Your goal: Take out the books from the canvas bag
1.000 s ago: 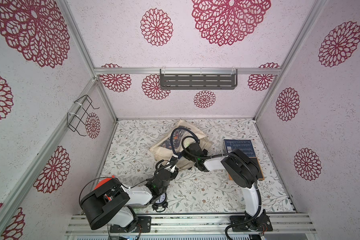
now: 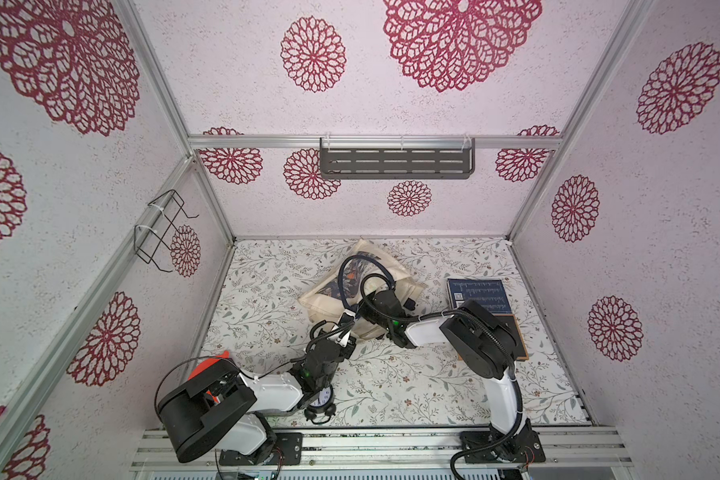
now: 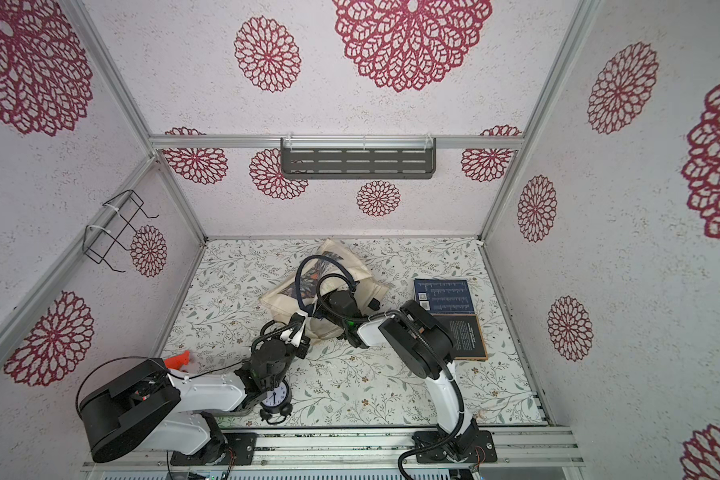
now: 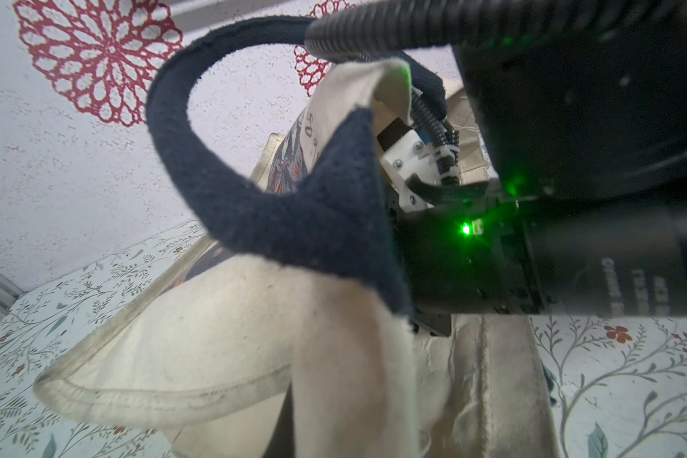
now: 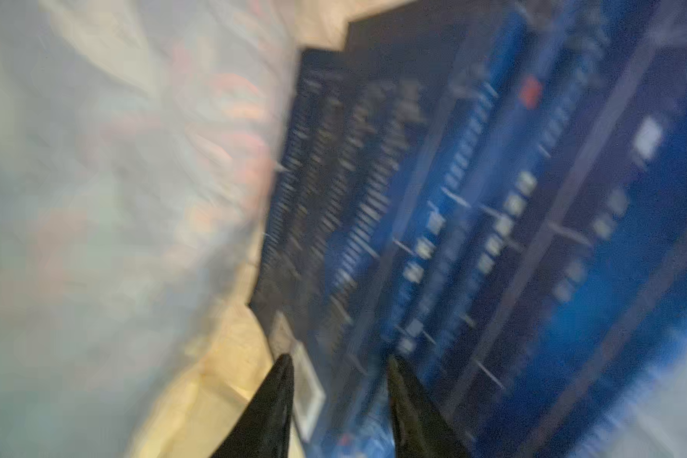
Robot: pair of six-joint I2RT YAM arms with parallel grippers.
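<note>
The cream canvas bag [image 2: 320,300] with dark handles lies at the back middle. My left gripper [image 2: 345,328] is at its front edge; the left wrist view shows navy strap [image 4: 267,221] and canvas close up, hiding its fingertips, which appear shut in the top views. My right gripper is inside the bag, part open, its fingertips at a stack of blue books [image 5: 450,191], blurred; whether they touch is unclear.
A dark blue book and a flat black item with a brown edge lie at the right, partly under the right arm. A clock [image 3: 273,393] and an orange object [image 3: 176,360] are at the front left. The back corners are clear.
The left arm has barely moved.
</note>
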